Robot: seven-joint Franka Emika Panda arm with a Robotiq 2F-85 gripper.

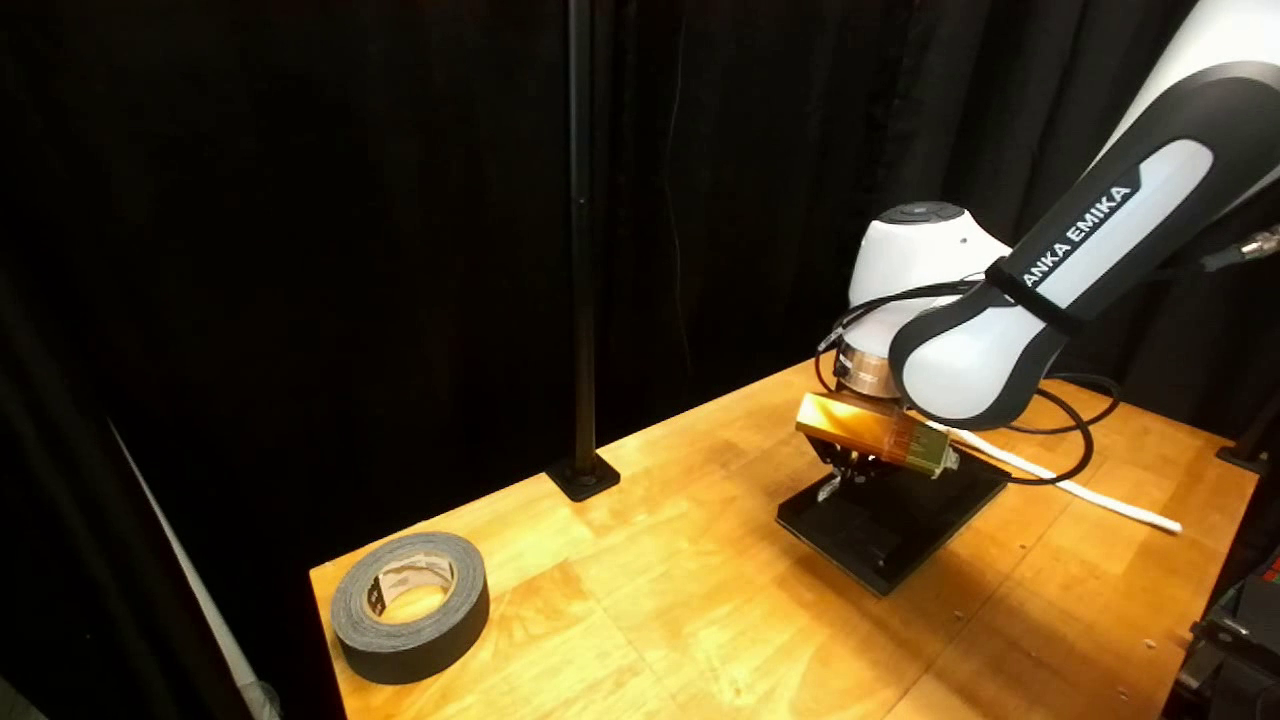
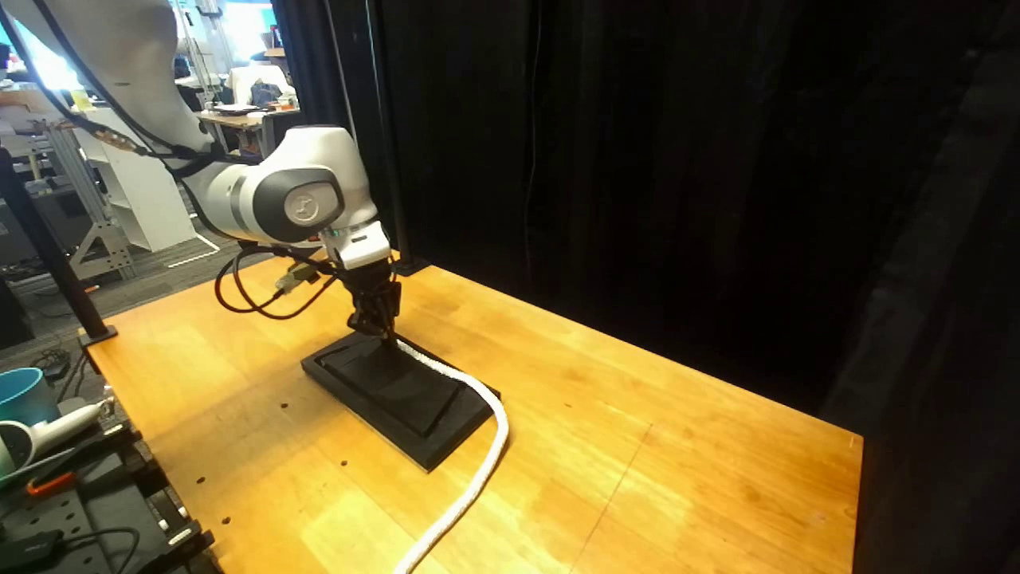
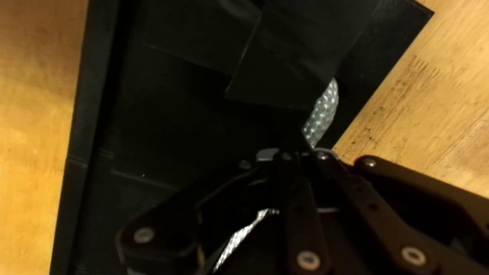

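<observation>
A white braided rope (image 2: 492, 440) runs from the table's near side, over the corner of a black board (image 2: 430, 450), and up to my gripper (image 2: 390, 336). The board lies flat, with black tape-like flaps (image 3: 293, 50) on it in the wrist view. Low over the board, my gripper is shut. In the wrist view, one short stretch of rope (image 3: 323, 112) shows past the fingertips, partly under a flap. More of it shows behind the fingers. Whether any rope is pinched between them is hidden.
A roll of grey tape (image 1: 410, 606) sits at the table's far left corner in exterior view 1. A black post base (image 1: 583, 478) stands at the table's back edge. Bare wood lies between the tape and the board. Black cables (image 1: 1086, 444) loop beside the wrist.
</observation>
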